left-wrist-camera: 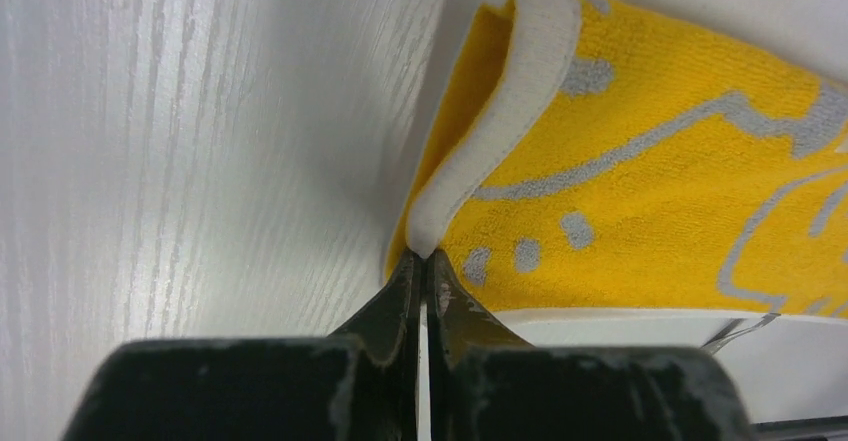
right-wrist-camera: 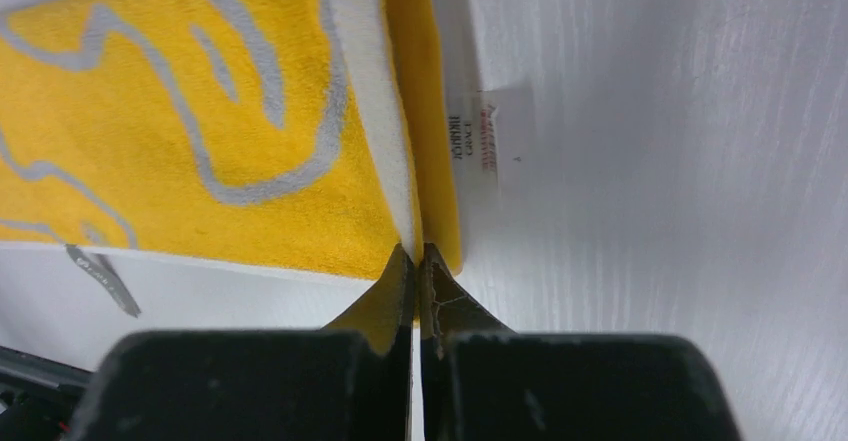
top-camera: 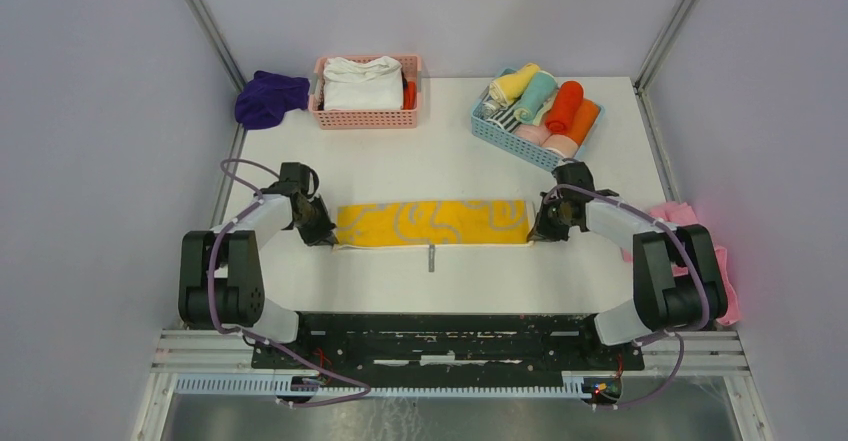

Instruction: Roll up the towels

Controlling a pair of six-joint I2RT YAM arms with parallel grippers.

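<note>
A yellow towel (top-camera: 430, 223) with grey squiggles lies folded into a long strip across the middle of the table. At its near left corner, my left gripper is shut on the pale hem of the upper layer. My right gripper is shut at the near right corner. There the pale hem runs down to its fingertips, but whether cloth is pinched between them cannot be told. In both wrist views a strip of the lower yellow layer shows beyond the hem. A small grey tag (top-camera: 431, 259) sticks out from the towel's near edge.
A pink basket (top-camera: 368, 119) with white cloth stands at the back, a purple cloth (top-camera: 270, 99) left of it. Rolled towels fill a blue basket (top-camera: 515, 143) at the back right, near my right arm. A pink cloth (top-camera: 676, 213) lies at the right edge.
</note>
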